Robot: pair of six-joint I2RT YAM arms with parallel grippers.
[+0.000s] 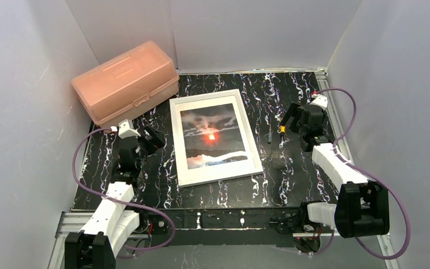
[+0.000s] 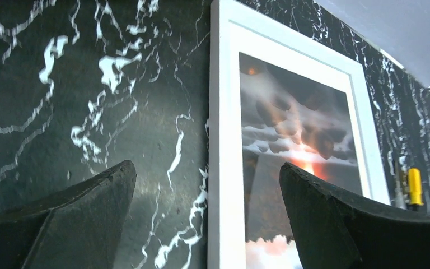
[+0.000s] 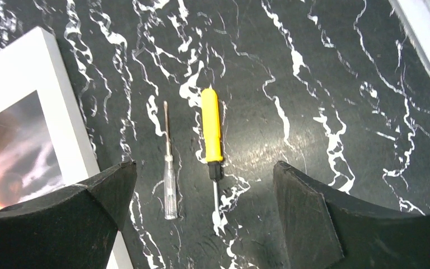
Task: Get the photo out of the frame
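Observation:
A white frame [image 1: 176,140] lies flat in the middle of the black marbled table, holding a photo [image 1: 213,137] of a dark cloudy sky with a red sun. My left gripper [image 1: 154,134] is open just left of the frame; in the left wrist view the frame's left side [image 2: 224,134] runs between its fingertips, below them. My right gripper [image 1: 289,120] is open right of the frame, above a yellow screwdriver [image 3: 211,126] and a thin clear-handled screwdriver [image 3: 169,188], with nothing held.
A large pink closed toolbox [image 1: 124,84] fills the back left corner. Grey walls surround the table on back and sides. Bare table shows at the back right and in front of the frame.

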